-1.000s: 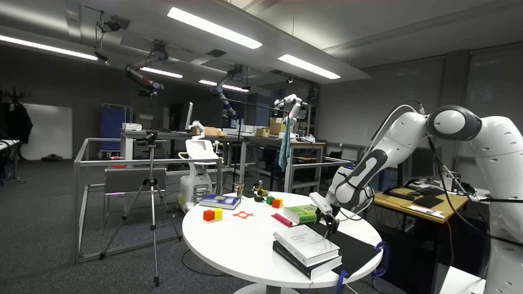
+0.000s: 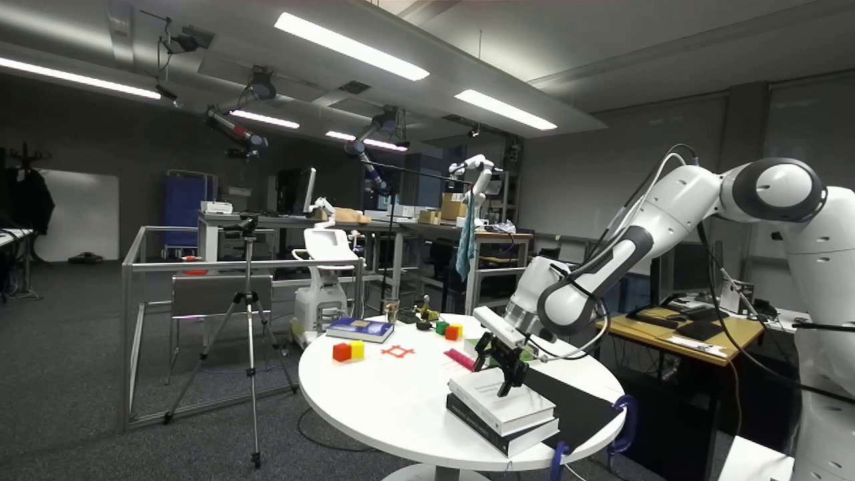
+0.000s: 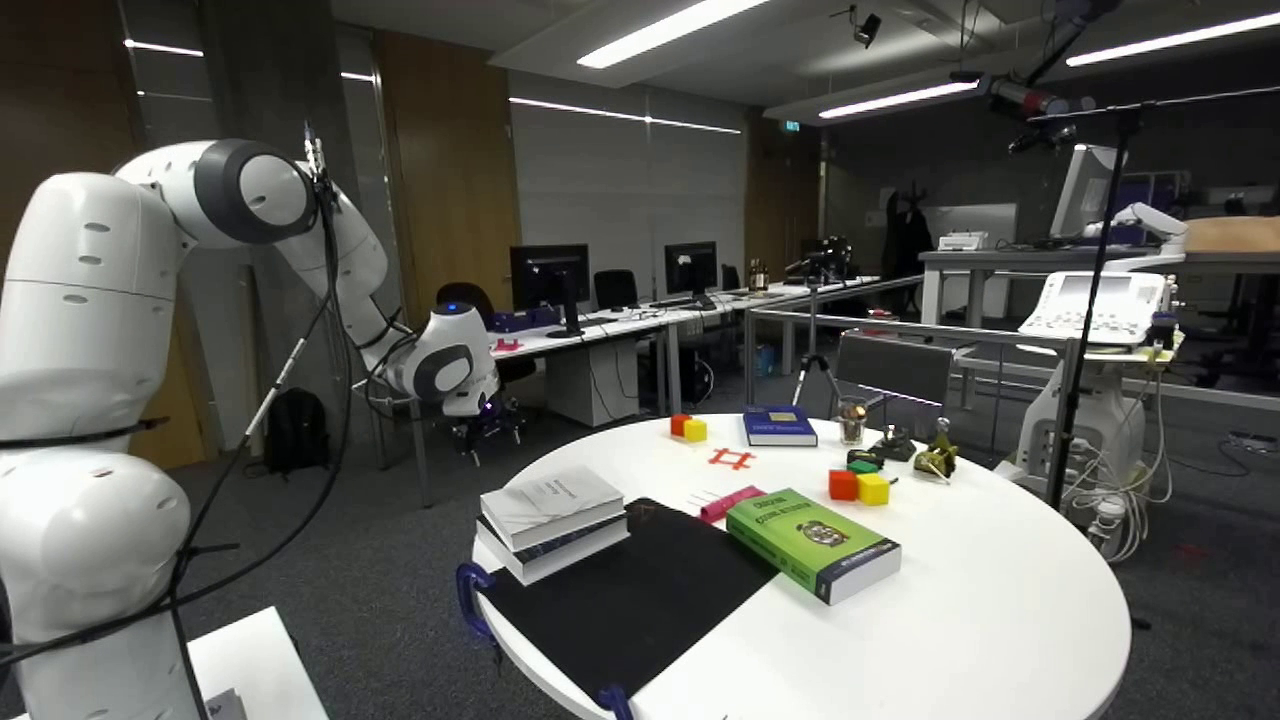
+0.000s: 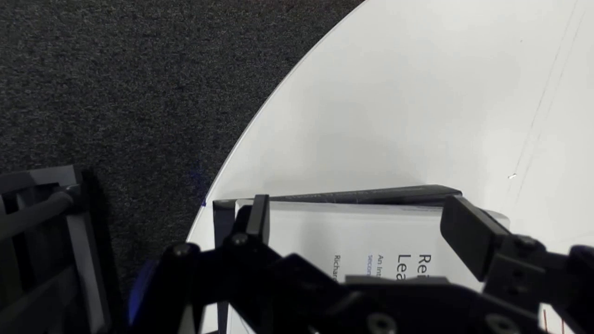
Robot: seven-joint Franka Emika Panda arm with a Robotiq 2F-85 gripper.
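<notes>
Two thick books lie stacked at the table edge: a white-covered one (image 3: pixel 552 504) on top and a dark-covered one (image 3: pixel 564 552) beneath. My gripper (image 2: pixel 495 373) hangs over this stack, its fingers pointing down. The wrist view shows the gripper open, its two fingers wide apart. Part of the white cover (image 4: pixel 334 234), with printed title text, shows below and between them, and the dark book's edge (image 4: pixel 373 195) sticks out along one side. The gripper's own body hides the rest of the stack there. Nothing appears held.
A black mat (image 3: pixel 648 600) covers the table beside the stack, with blue clamps (image 3: pixel 471 596) at the edge. A green book (image 3: pixel 810 540), a pink roll (image 3: pixel 729 502), coloured cubes (image 3: pixel 858 485) and a blue book (image 3: pixel 780 426) lie farther across. Much of the white tabletop (image 3: pixel 972 600) is bare.
In exterior view 1 the arm and gripper have moved left, from beside the green book to over the stack, and now cover part of the green book. The books have not moved.
</notes>
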